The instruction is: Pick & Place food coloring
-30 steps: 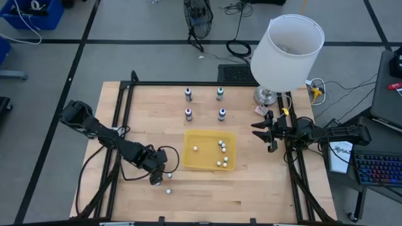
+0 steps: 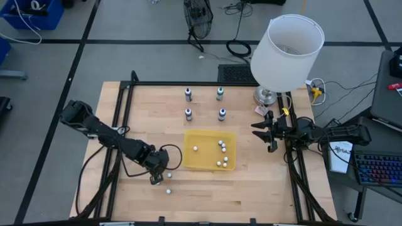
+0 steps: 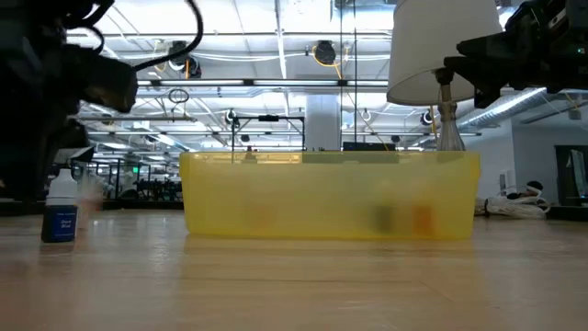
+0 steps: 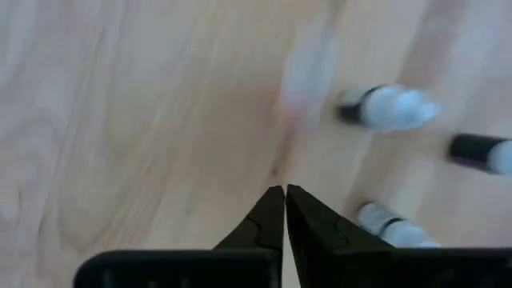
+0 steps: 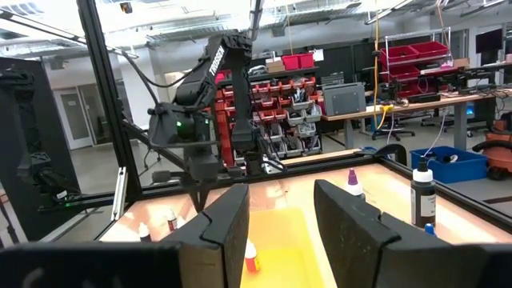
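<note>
In the left wrist view my left gripper is shut, its fingertips together and nothing between them. Ahead of the tips a small white-capped bottle [image 4: 308,76] is smeared by blur, with a reddish base. To its right are a dark-based bottle [image 4: 388,108], another dark bottle [image 4: 484,154] at the edge, and one partly hidden bottle [image 4: 392,228] low down. From above, white caps [image 2: 168,191] show near this gripper. A blue-labelled bottle [image 3: 60,221] stands upright left of the yellow tray [image 3: 331,198]. My right gripper is open and empty, right of the tray.
Several small bottles lie or stand in the tray, among them a red-orange one [image 5: 251,258]. Larger bottles [image 2: 188,115] stand behind it. A lamp [image 2: 287,53] rises at the back right. The table's front right is clear.
The right arm has stayed still.
</note>
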